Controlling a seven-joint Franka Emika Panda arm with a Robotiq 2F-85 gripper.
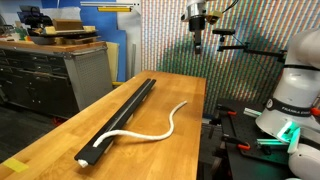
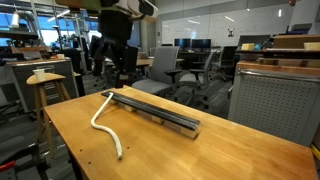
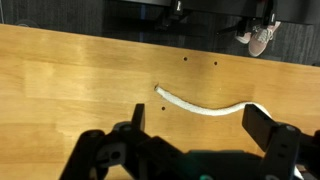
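Note:
A white flexible hose or rope lies in a loose curve on the wooden table, one end free on the bare top. Its other end crosses the near end of a long black rail. In the second exterior view the white hose curves in front of the black rail. High above the table, apart from both, hangs my gripper. From the wrist the gripper is open, its black fingers wide apart with only bare table between and part of the hose beyond.
The wooden tabletop is clear around the hose and rail. A stool stands beside the table, and office chairs are behind it. A dark metal cabinet stands past the left edge.

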